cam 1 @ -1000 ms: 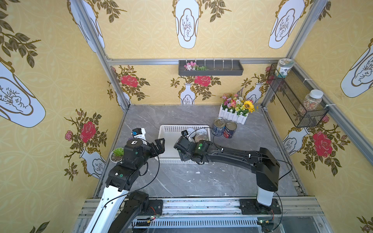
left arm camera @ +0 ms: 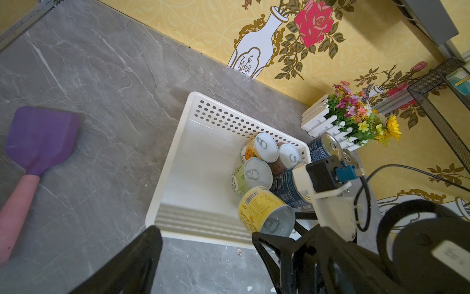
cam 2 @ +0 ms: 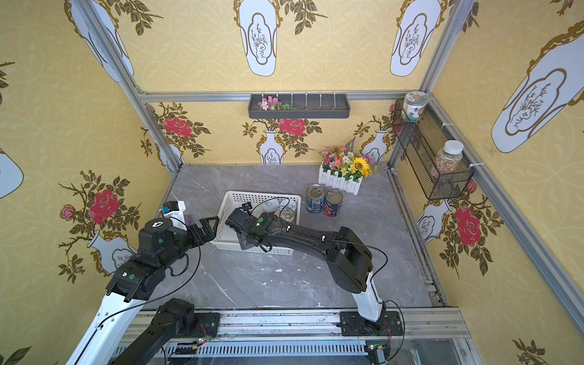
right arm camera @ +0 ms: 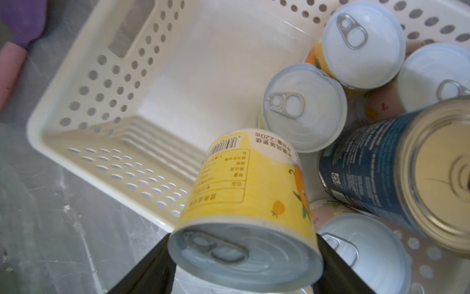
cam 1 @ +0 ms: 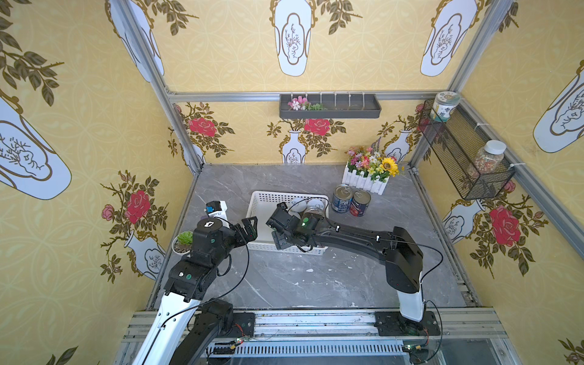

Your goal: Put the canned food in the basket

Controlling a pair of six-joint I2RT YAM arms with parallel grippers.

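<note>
A yellow can [right arm camera: 244, 186] with a pull-tab lid sits tilted between the fingers of my right gripper, both sides close against it. It hangs at the near part of the white basket [right arm camera: 142, 196]. In there stand several cans: a green-labelled one [left arm camera: 252, 176], an orange one [left arm camera: 262, 147], a pink one [left arm camera: 288, 155] and a large blue one [left arm camera: 284, 188]. A blue can [cam 1: 342, 199] and a dark blue-red can [cam 1: 360, 203] stand outside, right of the basket. My left gripper [cam 1: 246, 228] is open and empty, left of the basket.
Behind the two outside cans is a white flower planter [cam 1: 366, 180]. A purple spatula [left arm camera: 41, 139] lies on the table to the basket's left, near a potted plant [cam 1: 183, 241]. The table's front is clear.
My right arm has shifted a little to the left. The basket has slid slightly back and turned a little. The left arm has stayed still.
</note>
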